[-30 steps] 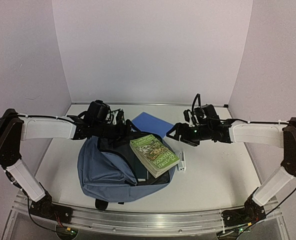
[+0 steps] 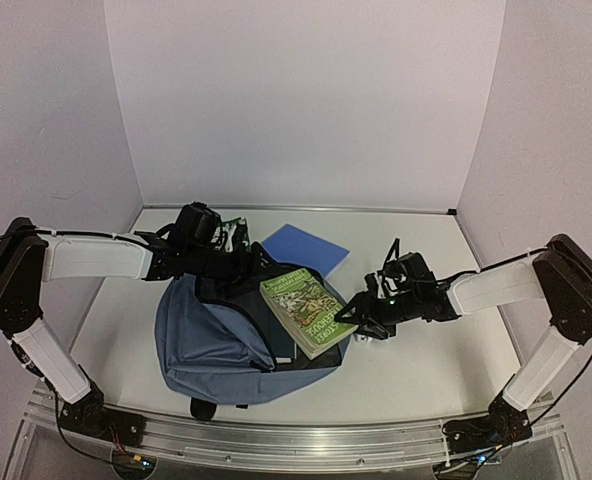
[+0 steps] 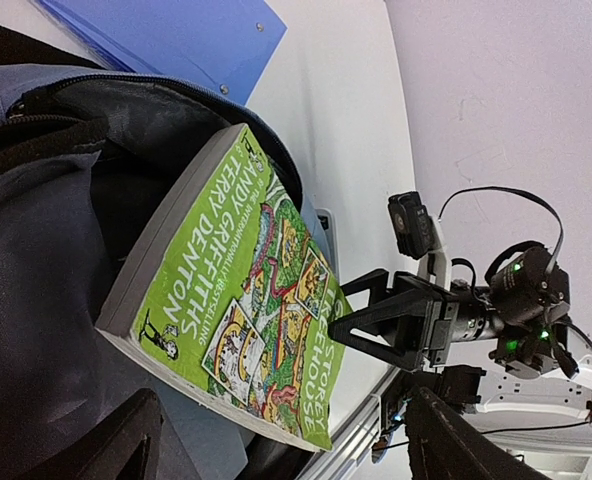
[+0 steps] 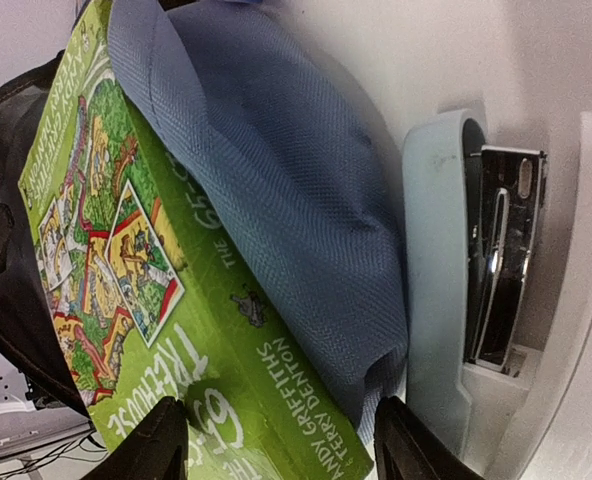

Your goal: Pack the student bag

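A thick green book (image 2: 306, 310) with a colourful cover lies tilted across the opening of the blue-grey bag (image 2: 211, 350). Its lower right end sticks out over the bag's right side. At that end is my right gripper (image 2: 348, 312), open, with the book's edge between or just below its spread fingers; contact is hard to judge. Over the bag's upper rim hangs my left gripper (image 2: 258, 262), also open, its fingers (image 3: 101, 450) wide apart and holding nothing. A flat blue folder (image 2: 301, 248) rests on the table behind the bag.
Right of the bag a pale case-like item with a metal part (image 4: 506, 260) lies on the table, mostly covered by the right gripper from above. Bare table (image 2: 436, 370) extends to the right. A metal rail (image 2: 296, 435) runs along the front edge.
My right gripper has come down toward the front, from beside the folder to the book's right end. The left arm, bag and book look unmoved.
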